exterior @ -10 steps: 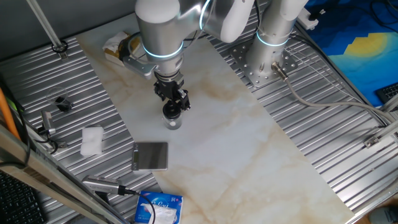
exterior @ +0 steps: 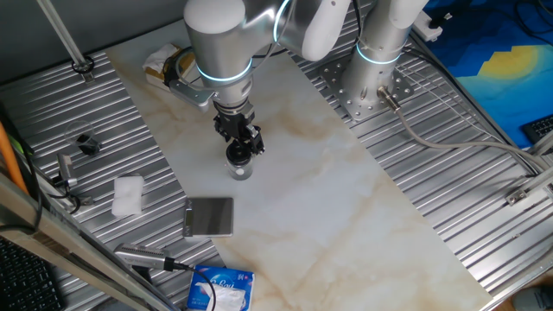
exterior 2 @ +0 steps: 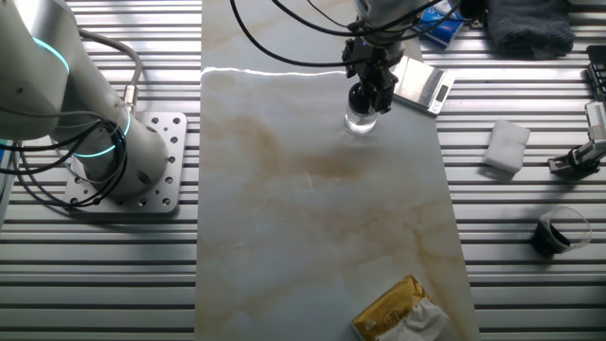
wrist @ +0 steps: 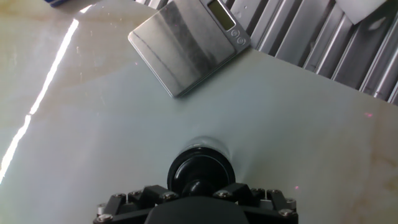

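Observation:
A clear round jar with a black top (wrist: 200, 169) stands out against the marble-patterned board. In exterior view 2 its glass body (exterior 2: 360, 121) shows below the gripper, upright; whether its base touches the board is unclear. My gripper is right at the black top, with fingers (wrist: 158, 194) on either side of its middle. Whether the pads press on it is hidden by the gripper body. In exterior view 1 the gripper (exterior: 240, 142) covers part of the jar (exterior: 239, 169) from above.
A flat silver scale (wrist: 186, 46) lies close to the jar at the board's edge. Nearby are a blue packet (exterior: 221, 287), a white block (exterior: 128, 196) and a clear cup with dark contents (exterior 2: 561, 232). A gold tissue pack (exterior 2: 402, 311) sits at one end. Much of the board is free.
The upper arm has shifted slightly left in exterior view 1. Gripper and jar appear to have stayed in the same place.

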